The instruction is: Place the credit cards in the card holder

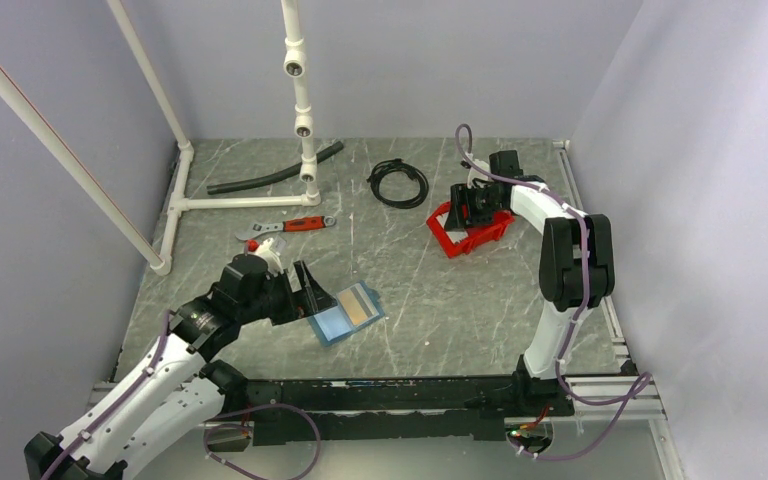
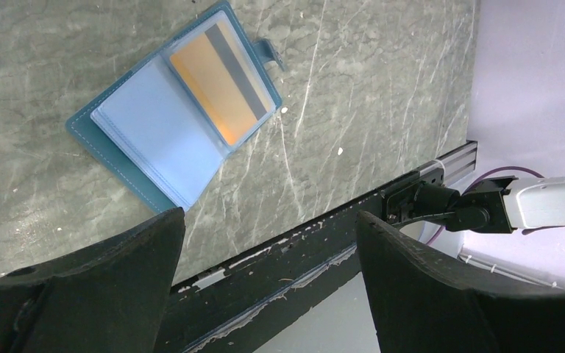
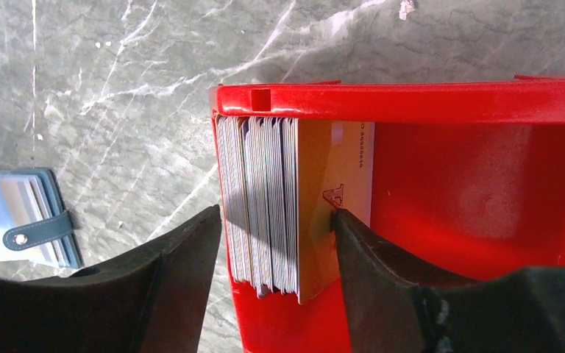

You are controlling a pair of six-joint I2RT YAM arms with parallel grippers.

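Note:
The blue card holder (image 2: pixel 158 125) lies spread on the table, an orange card with a dark stripe (image 2: pixel 221 77) behind the clear window of one half. Left of it in the top view, my left gripper (image 1: pixel 310 290) is open and empty. At one end of the red box (image 3: pixel 441 103) stands a tight row of several cards (image 3: pixel 265 198), an orange-faced one (image 3: pixel 331 184) at its inner side. My right gripper has its fingers apart around this row: one fingertip by the box's end wall, the other against the orange face. Whether both press is unclear.
Behind the holder lie an adjustable wrench (image 1: pixel 295 225), a coiled black cable (image 1: pixel 398 184) and a black tube (image 1: pixel 270 181). A white pipe frame (image 1: pixel 240 202) borders the left side. Bare table separates the holder from the red box.

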